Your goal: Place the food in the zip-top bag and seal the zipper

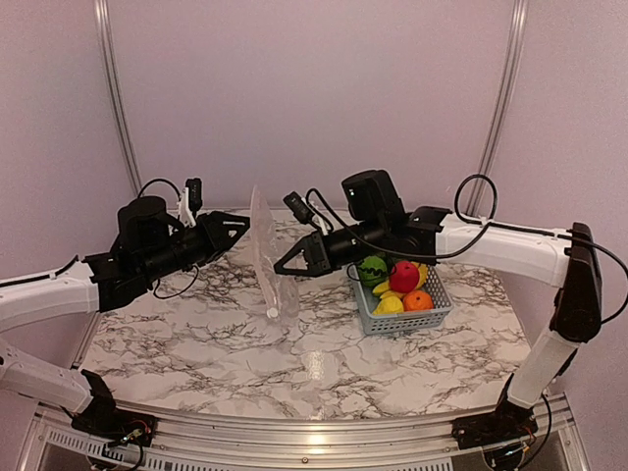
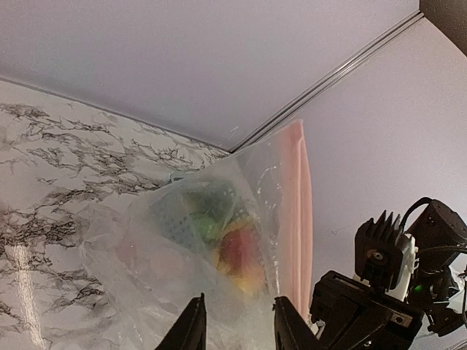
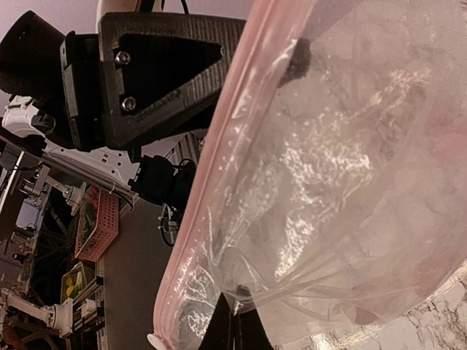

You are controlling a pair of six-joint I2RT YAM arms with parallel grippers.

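A clear zip bag (image 1: pixel 262 240) with a pink zip strip (image 2: pixel 300 211) hangs upright between my two grippers. My right gripper is shut on the clear film near the lower end of the strip. To the bag's left, my left gripper stands part open with nothing gripped between its fingers. In the right wrist view, a dark fingertip shows through the film just beyond the strip; whether it touches the bag I cannot tell. The food, toy fruit such as an orange (image 1: pixel 418 300), a red fruit (image 1: pixel 403 276) and a watermelon (image 1: pixel 372 270), lies in the basket.
The grey basket (image 1: pixel 404 321) stands on the marbled table (image 1: pixel 216 343) to the right, under and in front of my right arm. The table's front and left are clear. Pale walls enclose the back and sides.
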